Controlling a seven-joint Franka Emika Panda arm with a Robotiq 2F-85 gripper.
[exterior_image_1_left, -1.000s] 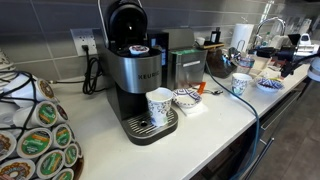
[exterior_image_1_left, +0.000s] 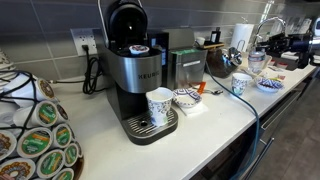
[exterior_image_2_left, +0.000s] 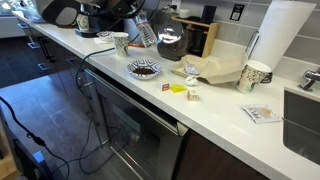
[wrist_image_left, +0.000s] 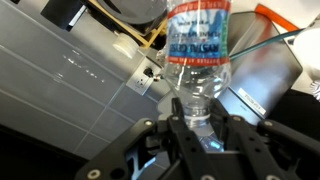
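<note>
A clear plastic bottle with a red, white and blue label (wrist_image_left: 197, 45) fills the top of the wrist view. My gripper is shut on its neck end, at the bottom of that view. Far along the counter in exterior view 1, the bottle (exterior_image_1_left: 257, 62) shows small, with the gripper (exterior_image_1_left: 263, 44) at its top. In exterior view 2 the bottle (exterior_image_2_left: 146, 32) leans, to the right of a cup. Whether its base touches the counter cannot be told.
Patterned cups (exterior_image_1_left: 241, 83) and bowls (exterior_image_1_left: 269, 85) stand near the bottle. A coffee maker (exterior_image_1_left: 135, 75) holds another cup (exterior_image_1_left: 160, 104). A coffee pod rack (exterior_image_1_left: 35, 130) is at the left. Small packets (exterior_image_2_left: 178, 87) lie on the counter (exterior_image_2_left: 215, 120), whose front strip is clear.
A second ago the arm was farther right in exterior view 1. It has since come left with the bottle.
</note>
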